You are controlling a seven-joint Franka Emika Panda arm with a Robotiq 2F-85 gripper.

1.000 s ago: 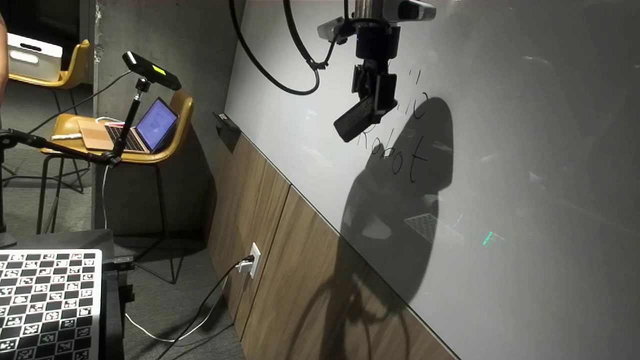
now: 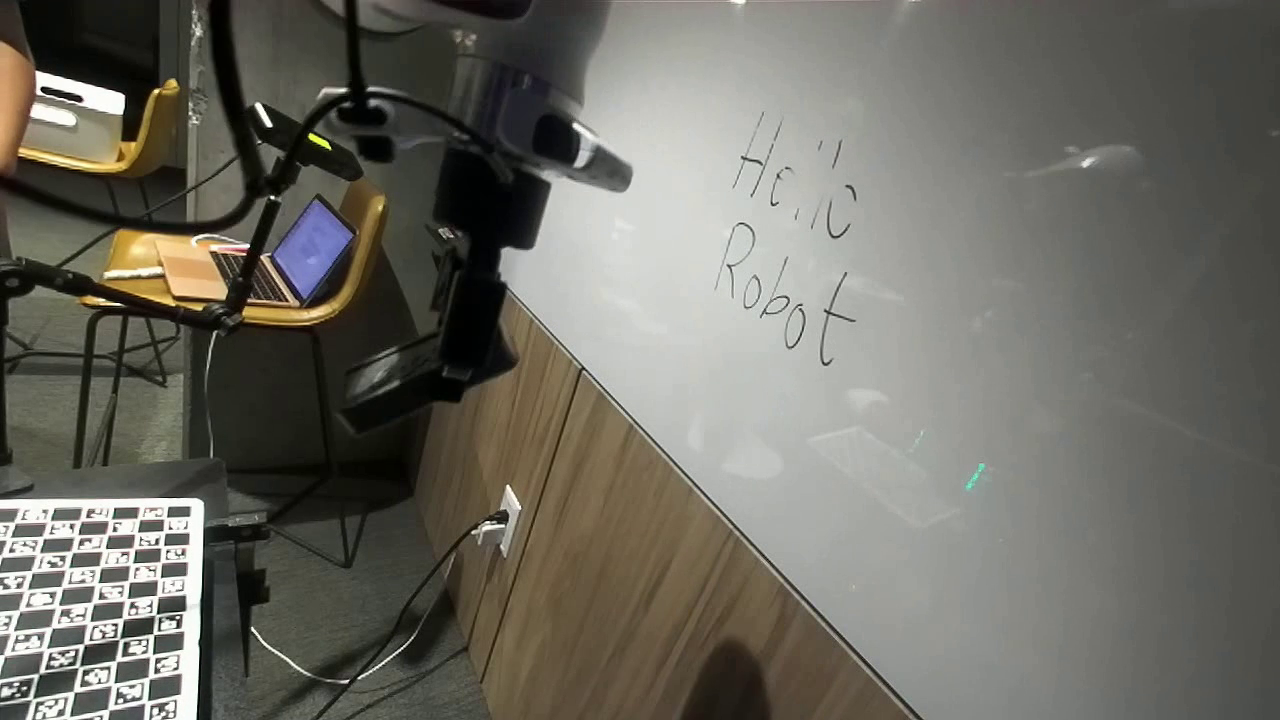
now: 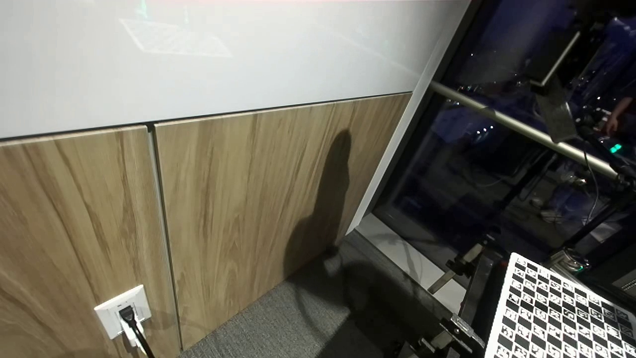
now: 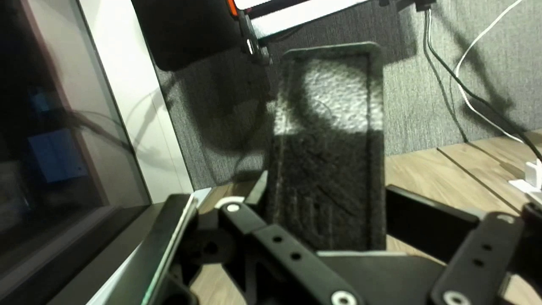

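Note:
My gripper (image 2: 474, 342) is shut on a dark rectangular block that resembles a whiteboard eraser (image 2: 393, 382). The block tilts down to the left and is clear of the board. In the wrist view the eraser (image 4: 327, 167) fills the middle, its long flat face toward the camera, with the gripper fingers on either side of its near end. On the whiteboard (image 2: 1080, 360) stands black handwriting (image 2: 786, 246) reading "Hello Robot"; the "ll" strokes and the "o" are broken. Exterior view 2 shows neither gripper nor eraser.
Wood panels (image 2: 624, 528) run below the whiteboard, with a plugged outlet (image 2: 509, 522). At the lower left stands a checkered marker board (image 2: 96, 612). A camera on a stand (image 2: 306, 142) and a chair with a laptop (image 2: 314, 250) are behind the gripper. A dark glass window (image 3: 507, 155) borders the panels.
My arm has swung left and down in exterior view 1, away from the writing, with the block still held. Its shadow has left the whiteboard's writing, which is now uncovered.

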